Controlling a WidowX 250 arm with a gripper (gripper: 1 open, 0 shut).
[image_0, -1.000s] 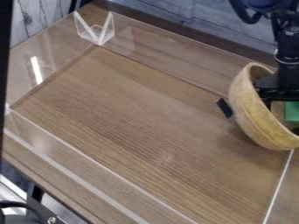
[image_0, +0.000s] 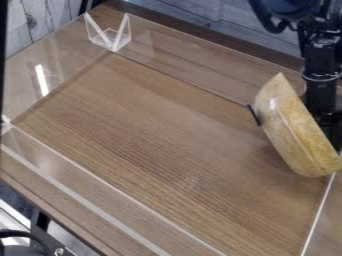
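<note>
A pale wooden bowl (image_0: 293, 129) stands tilted steeply on its side at the right of the camera view, held by my black gripper (image_0: 291, 118), which is shut on it. The arm comes down from the top right behind the bowl and hides part of it. One dark finger tip shows at the bowl's left edge.
The wooden tabletop (image_0: 147, 140) is clear across the middle and left. A small clear plastic piece (image_0: 110, 34) stands at the back left. Transparent strips run along the left and front edges. A grey wall lies behind the table.
The bowl has turned, showing more of its outside and less of its hollow, and has shifted slightly left. The green object seen behind it earlier is now hidden.
</note>
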